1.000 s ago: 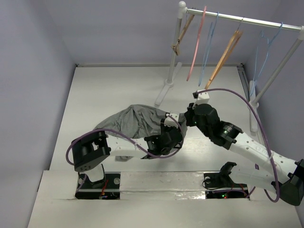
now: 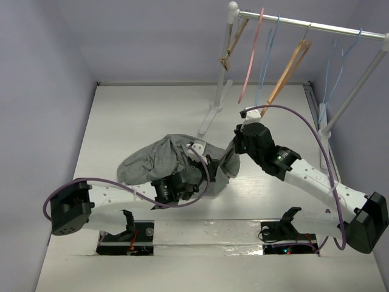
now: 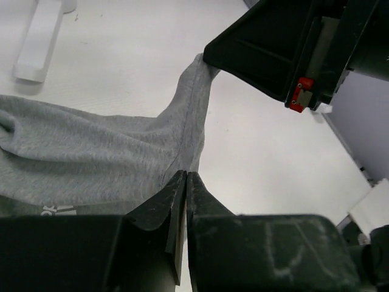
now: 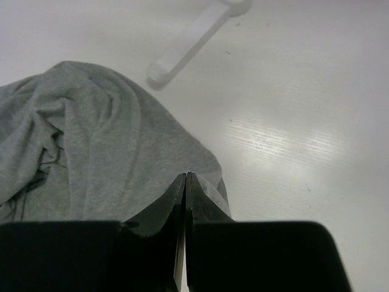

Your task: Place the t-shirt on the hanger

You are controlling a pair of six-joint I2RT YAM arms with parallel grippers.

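Observation:
The grey t-shirt (image 2: 146, 163) (image 3: 97, 146) (image 4: 97, 140) lies crumpled on the white table, with its right-hand corner lifted. My right gripper (image 2: 237, 137) is shut at that raised corner; in the left wrist view its black finger pinches the peak of the fabric. My left gripper (image 2: 209, 167) is shut over the shirt's right part, lower than the right one, with no fabric clearly visible between its fingers. A wooden hanger (image 2: 285, 73) hangs from the rail, above and behind my right gripper.
The rack rail (image 2: 313, 25) crosses the upper right, carrying pink (image 2: 249, 61) and blue (image 2: 337, 73) hangers and another wooden one (image 2: 234, 42). The rack's white foot (image 3: 36, 48) stands just behind the shirt. Bare table shows at the back left.
My left gripper has moved a little left. My right gripper has moved up-left in the top view, with the shirt's corner stretched along with it.

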